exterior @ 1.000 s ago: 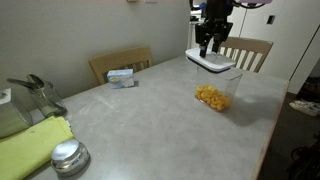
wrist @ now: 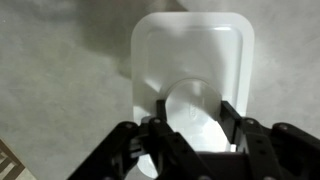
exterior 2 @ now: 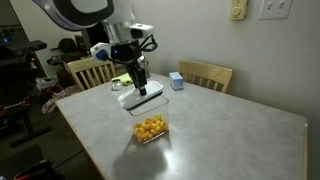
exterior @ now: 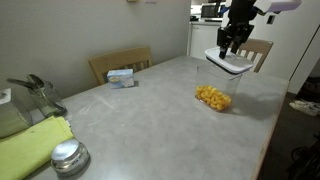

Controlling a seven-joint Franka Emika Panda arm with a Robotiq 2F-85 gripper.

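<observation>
A clear container (exterior 2: 152,126) holding yellow-orange pieces (exterior: 213,97) stands on the table. My gripper is shut on the round knob of a white lid (wrist: 193,40), which shows as a pale rounded rectangle in the wrist view. The lid is held in the air, tilted. In exterior view 1 it hangs just above and to the right of the container's mouth. In exterior view 2 the lid (exterior 2: 140,95) appears over the container's upper left, apart from the pieces inside. Whether lid and rim touch cannot be told.
A blue box (exterior: 121,78) lies near the table's back edge. At the near left are a yellow-green cloth (exterior: 30,148), a silver round object (exterior: 69,157) and a holder with utensils (exterior: 42,95). The middle of the table is bare.
The lid and my gripper have moved to the right in exterior view 1, across the container's top. The container has stayed in place.
</observation>
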